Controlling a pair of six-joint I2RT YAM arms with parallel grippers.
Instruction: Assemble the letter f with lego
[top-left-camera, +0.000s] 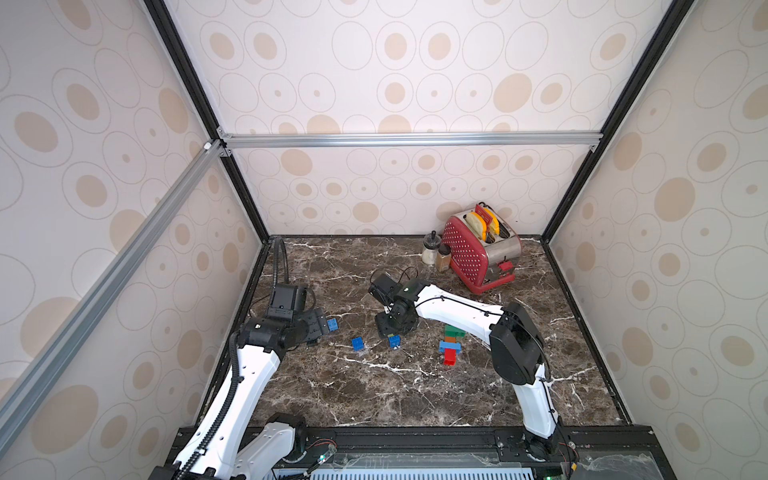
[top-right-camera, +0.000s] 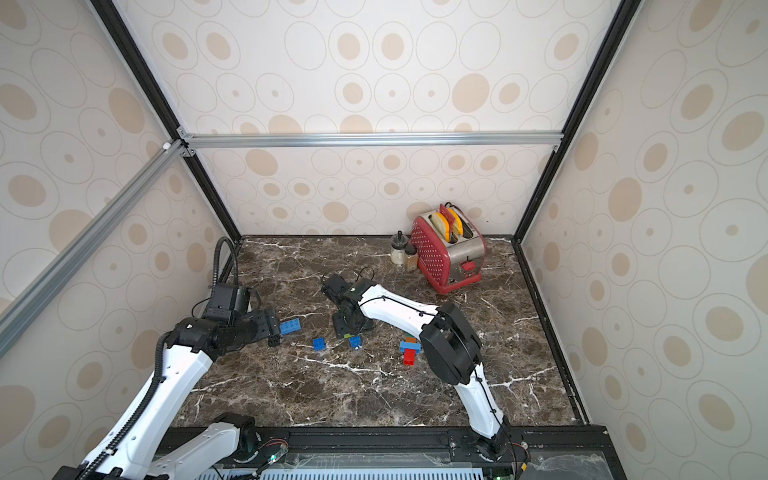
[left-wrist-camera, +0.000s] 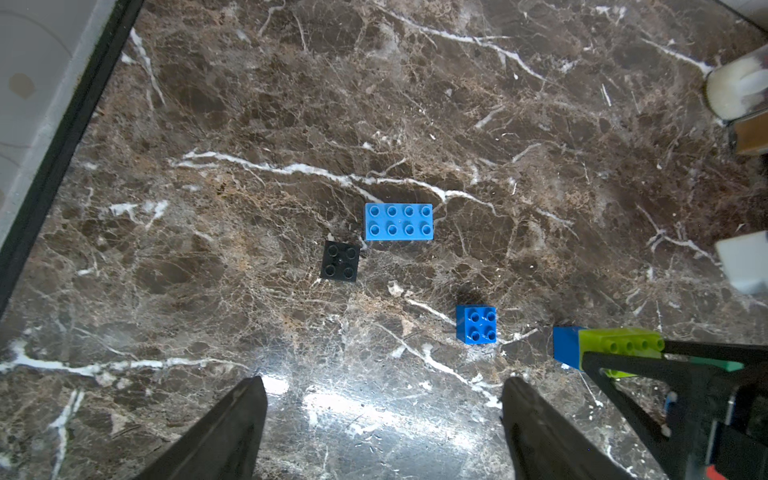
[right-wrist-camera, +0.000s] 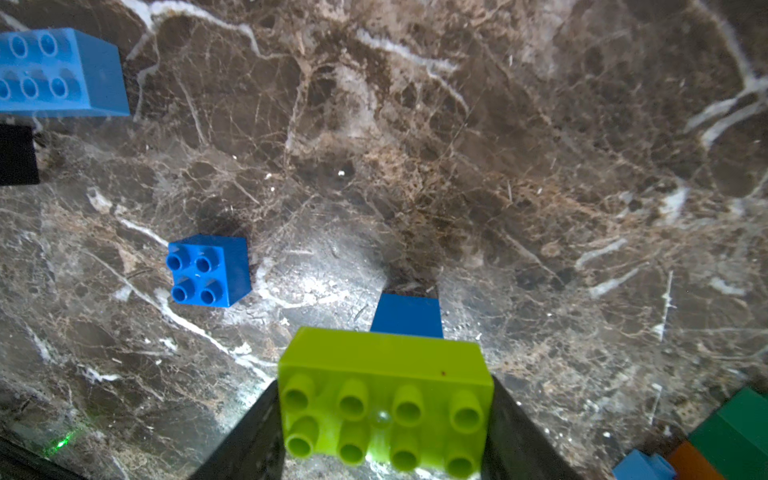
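My right gripper is shut on a lime green brick (right-wrist-camera: 384, 352), its studs facing the right wrist camera. Partly hidden by that brick is a dark blue one (right-wrist-camera: 408, 313); I cannot tell whether the two touch. A second dark blue brick (left-wrist-camera: 477, 325) stands alone on the table. In the left wrist view, a light blue brick (left-wrist-camera: 398, 221) lies beside a small black brick (left-wrist-camera: 340, 261). My left gripper is open above the table, with nothing between its fingers. Red (top-left-camera: 449, 357), light blue (top-left-camera: 449, 347) and green (top-left-camera: 454, 330) bricks sit close together under the right arm.
A red toaster (top-left-camera: 480, 248) stands at the back right, with two small jars (top-left-camera: 431, 248) beside it. The right arm crosses above the coloured bricks and hides part of them. Bare marble tabletop (top-left-camera: 336, 392) spreads across the front.
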